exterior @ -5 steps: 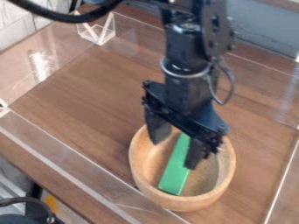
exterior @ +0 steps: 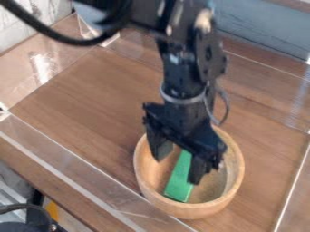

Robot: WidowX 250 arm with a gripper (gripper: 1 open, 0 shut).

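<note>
My gripper [exterior: 183,147], black and slightly blurred, reaches down from the top over a round wooden bowl [exterior: 224,195] in the lower middle of the view. Its fingers stand open, spread to either side above a green oblong object [exterior: 179,186] that lies in the bowl. The upper part of that object is partly hidden behind the gripper; whether the fingertips touch it I cannot tell.
The wooden table [exterior: 79,104] is clear to the left and right of the bowl. A pale wall or ledge [exterior: 266,36] runs along the back. The table's edge and some clutter, partly dark, are at the lower left.
The gripper has shifted slightly over the last second, staying open above the bowl. The bowl and the green object look essentially unmoved.
</note>
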